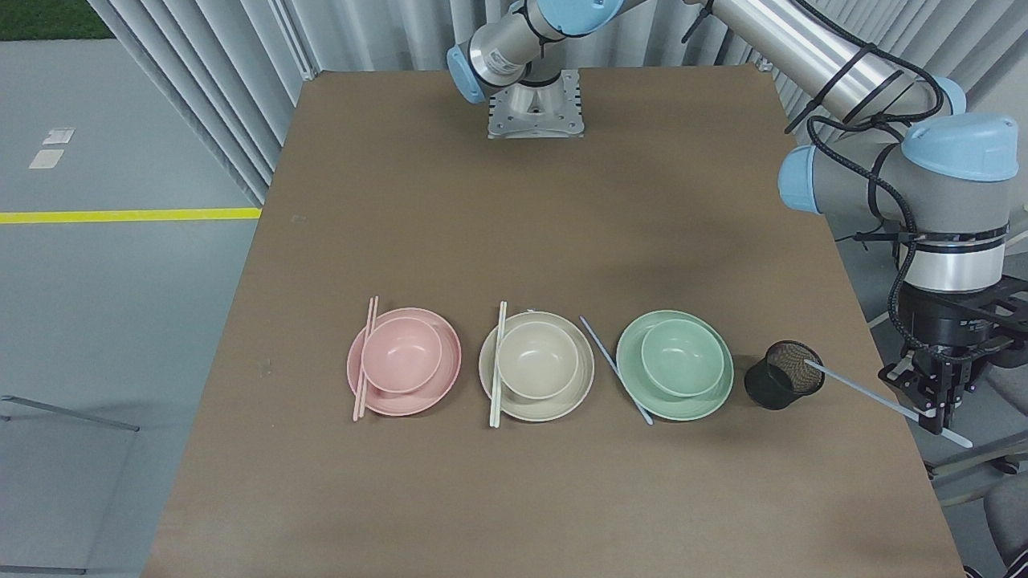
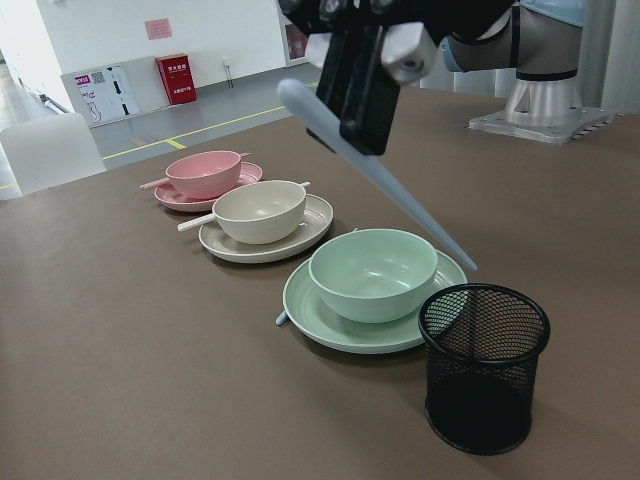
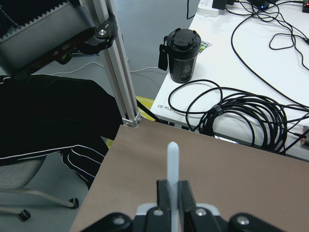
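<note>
My gripper (image 2: pixel 362 110) is shut on a pale blue-grey chopstick (image 2: pixel 420 210), held aslant with its low tip above the rim of the black mesh cup (image 2: pixel 478 400), beside the green bowl (image 2: pixel 368 268) on its plate. In the wrist view the chopstick (image 3: pixel 173 164) stands between the fingers. Another blue chopstick (image 1: pixel 617 370) lies by the green plate (image 1: pixel 631 376). The cream bowl (image 1: pixel 537 360) and pink bowl (image 1: pixel 401 355) sit on plates with chopsticks.
The brown table (image 1: pixel 530 501) is clear in front and behind the dishes. The arm's base (image 1: pixel 535 120) stands at the back. A white desk (image 3: pixel 231 72) with coiled cables and a dark lidded mug (image 3: pixel 183 58) adjoins the table.
</note>
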